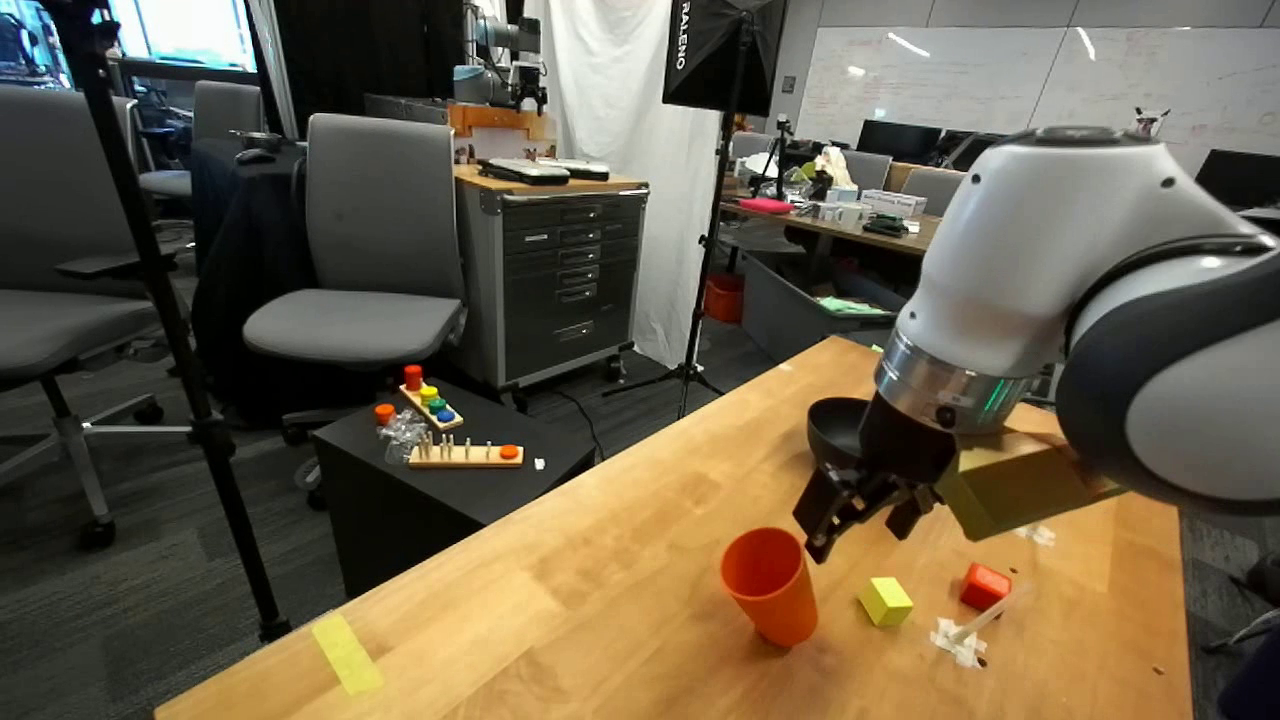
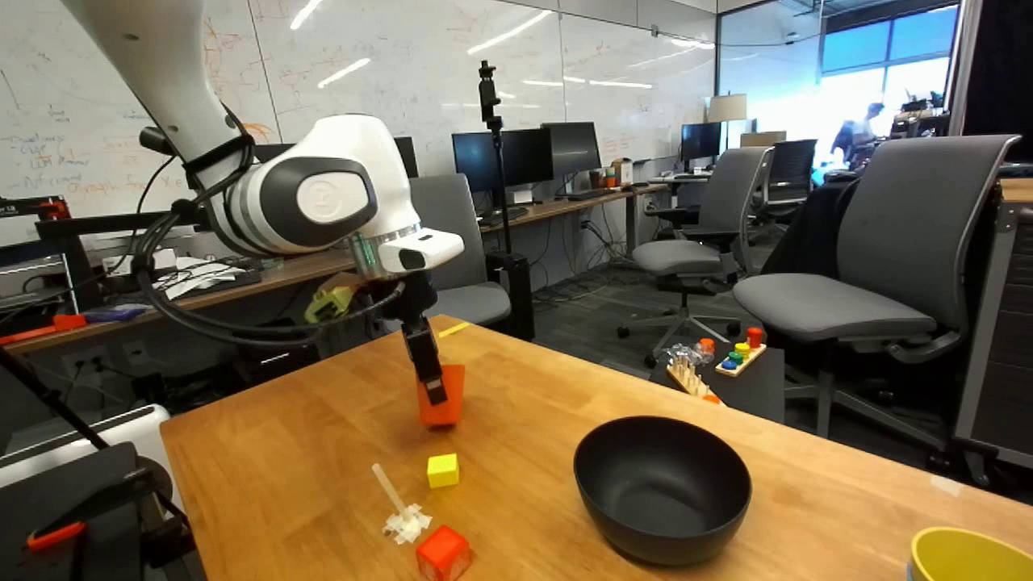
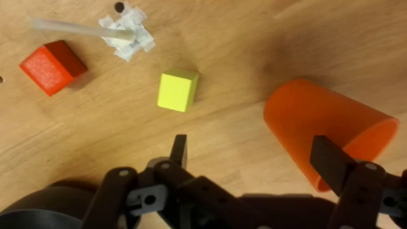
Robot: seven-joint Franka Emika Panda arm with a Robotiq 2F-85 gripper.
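Note:
An orange cup (image 1: 780,600) leans on the wooden table, its mouth tipped to the left in exterior view 1. My gripper (image 1: 859,536) is right beside it, above the table. The wrist view shows the fingers spread wide, bare wood between the fingertips. One finger (image 3: 331,162) overlaps the side of the cup (image 3: 309,114) near its rim; whether they touch is unclear. In exterior view 2 a dark finger (image 2: 426,363) hides part of the cup (image 2: 451,397). A yellow cube (image 3: 175,91) and a red block (image 3: 49,70) lie on the table, clear of the gripper.
A black bowl (image 2: 663,489) stands farther along the table, with a yellow-rimmed container (image 2: 973,557) beyond it. Near the red block, a pale stick (image 3: 80,28) rises from a taped patch (image 3: 131,34). Open table lies left of the cup in exterior view 1.

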